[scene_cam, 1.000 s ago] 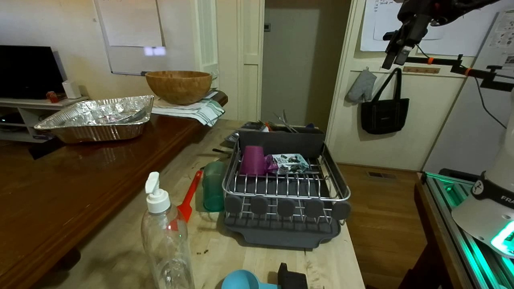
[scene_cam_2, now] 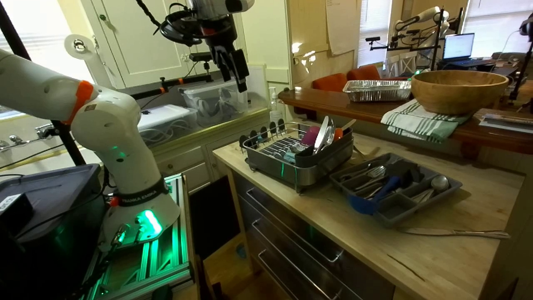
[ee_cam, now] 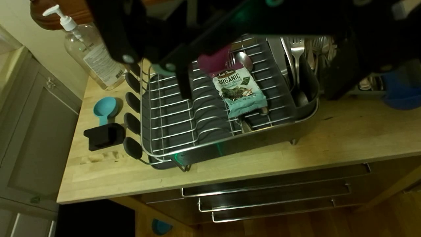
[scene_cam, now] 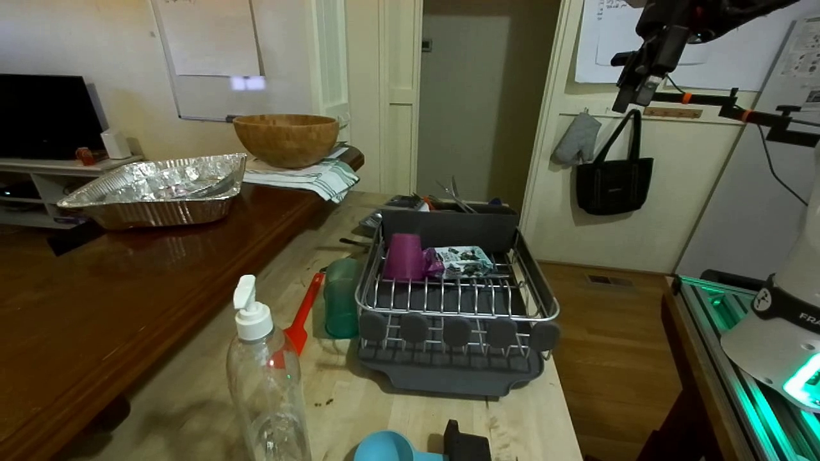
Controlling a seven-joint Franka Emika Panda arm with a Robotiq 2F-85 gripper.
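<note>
High above the counter, clear of everything on it, hangs my gripper [scene_cam_2: 235,85]. Its dark fingers [ee_cam: 183,81] stand wide apart in the wrist view, nothing held between them. Below is a grey dish rack [scene_cam: 461,369] with a wire grid. On that grid lies a snack packet [ee_cam: 240,89], beside a purple cup [scene_cam: 403,257]. A spoon [ee_cam: 244,60] rests near the packet, and forks [ee_cam: 296,47] stand in the rack's cutlery holder. The arm hides part of the cup in the wrist view.
A soap bottle [scene_cam: 265,384], a red spatula [scene_cam: 305,307] and a green cup [scene_cam: 342,299] stand or lie beside the rack. The cutlery tray [scene_cam_2: 394,215] sits past its other end. A raised wooden ledge [scene_cam: 192,269] runs alongside, carrying a wooden bowl [scene_cam_2: 457,92] and foil pan [scene_cam_2: 378,91].
</note>
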